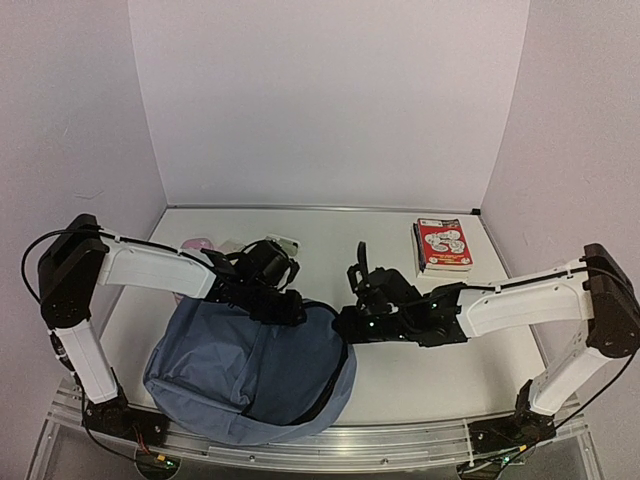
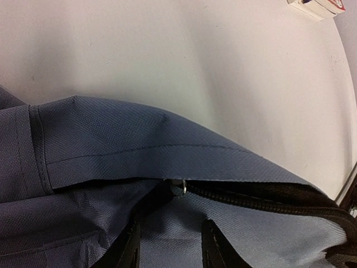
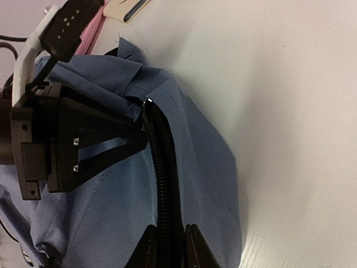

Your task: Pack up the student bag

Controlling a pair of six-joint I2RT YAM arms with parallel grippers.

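The blue-grey bag (image 1: 215, 350) lies on the front left of the table, its black zipper (image 3: 160, 178) parted along the right side. In the left wrist view a metal zipper pull (image 2: 177, 187) shows at the upper end of the opening. My left gripper is over the bag just short of that pull, its fingers apart with only bag cloth visible behind them. My right gripper is at the zipper's right edge. Its fingers stand apart, with the black zipper band between them; whether they touch it is unclear.
Red-covered books (image 1: 443, 245) are stacked at the back right. Behind the left arm, a pink item (image 1: 198, 244) and a pale case (image 1: 285, 243) are partly hidden. My two grippers are close together. The back middle of the table is clear.
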